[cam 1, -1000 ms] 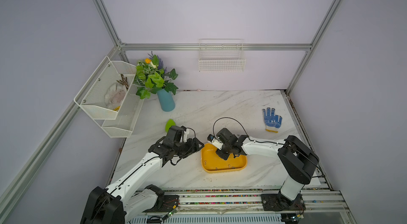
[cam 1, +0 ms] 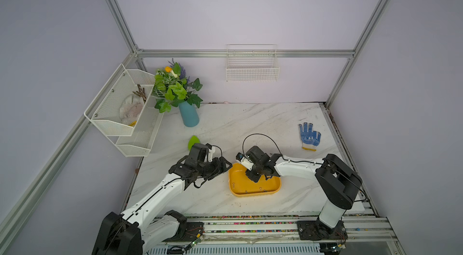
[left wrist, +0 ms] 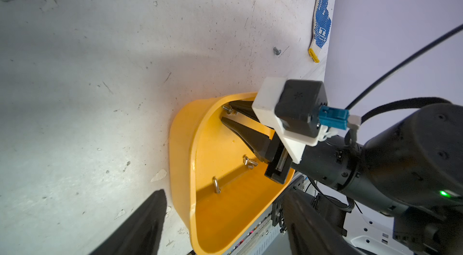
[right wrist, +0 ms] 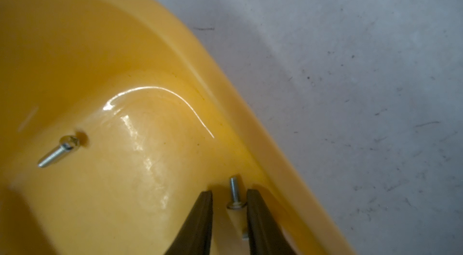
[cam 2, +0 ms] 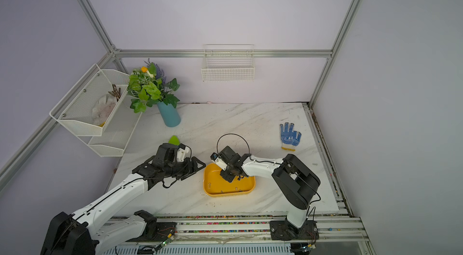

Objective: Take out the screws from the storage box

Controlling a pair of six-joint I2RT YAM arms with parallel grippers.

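The yellow storage box [cam 1: 255, 188] sits at the table's front centre with several silver screws on its floor. My right gripper is down inside the box by its wall, part open, with a screw [right wrist: 234, 192] between or just beside its fingertips. Another screw lies apart from it; more screws [left wrist: 216, 185] show in the left wrist view. My left gripper [cam 1: 226, 165] hangs just left of the box, above the table, its fingers apart and empty.
A loose screw [left wrist: 276, 50] lies on the table outside the box. A blue glove [cam 1: 309, 134] lies at the right. A vase with plants [cam 1: 189, 115] and a green object [cam 1: 194, 140] stand at the left, near a wire rack [cam 1: 120, 124].
The left arm is still.
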